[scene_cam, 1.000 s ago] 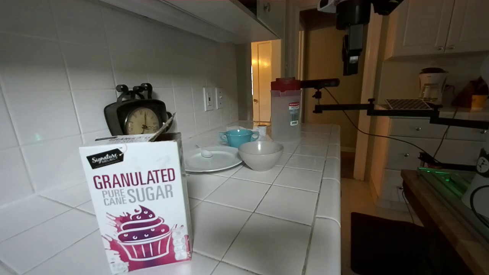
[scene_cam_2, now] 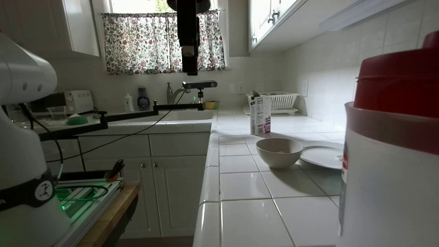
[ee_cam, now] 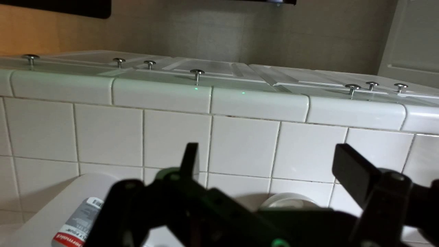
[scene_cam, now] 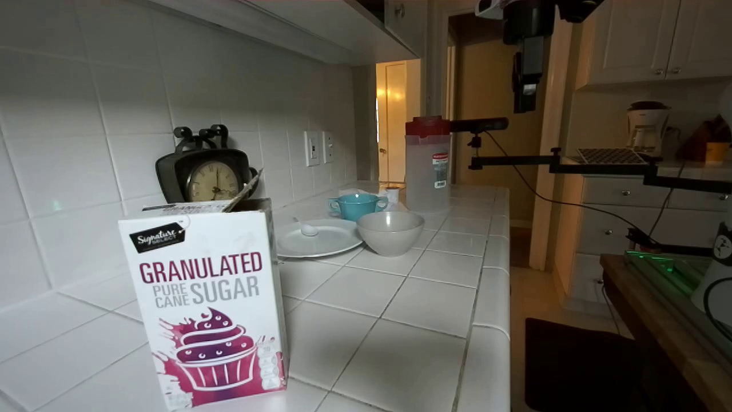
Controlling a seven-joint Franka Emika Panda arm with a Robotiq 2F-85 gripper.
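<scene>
High above the counter's front edge hangs my gripper, its two fingers wide apart with counter tiles seen between them. Below it in the wrist view, the rim of the pale bowl (ee_cam: 290,198) shows, mostly hidden by the gripper body. In exterior view 1, the bowl (scene_cam: 391,232) stands upright beside a white plate (scene_cam: 336,240) carrying a small white spoon (scene_cam: 308,229). Behind them sits a turquoise two-handled cup (scene_cam: 358,206). A box of granulated sugar (scene_cam: 206,302) is upright nearest that camera, its top flap raised.
A tall clear pitcher with a red lid (scene_cam: 428,165) stands at the counter's far end. A dark clock (scene_cam: 213,179) leans near the wall. In exterior view 2, a white dish rack (scene_cam_2: 284,102) is behind the sugar box. Bare tiles lie along the counter's front edge.
</scene>
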